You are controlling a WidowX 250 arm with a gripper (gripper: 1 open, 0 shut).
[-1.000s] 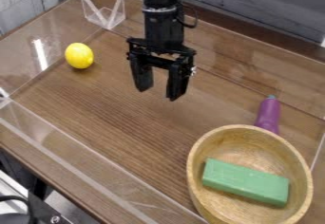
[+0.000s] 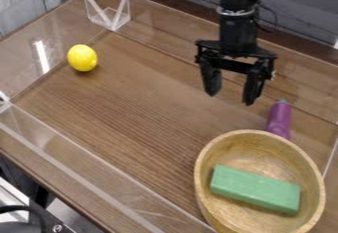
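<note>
The black gripper (image 2: 235,89) hangs over the upper right of the wooden table, its two fingers spread open with nothing seen between them. Below and to its right, a purple elongated object (image 2: 279,118) lies on the wood. A yellow lemon-like object (image 2: 83,58) sits at the upper left. At the lower right is a tan round bowl (image 2: 216,178) holding a green block (image 2: 255,190).
A clear plastic container (image 2: 109,12) stands at the top left. Black cables lie at the bottom left corner. The middle and lower left of the table (image 2: 119,128) are otherwise bare.
The gripper has moved right across the table, towards the purple object. The bowl, green block, yellow object and purple object look unmoved.
</note>
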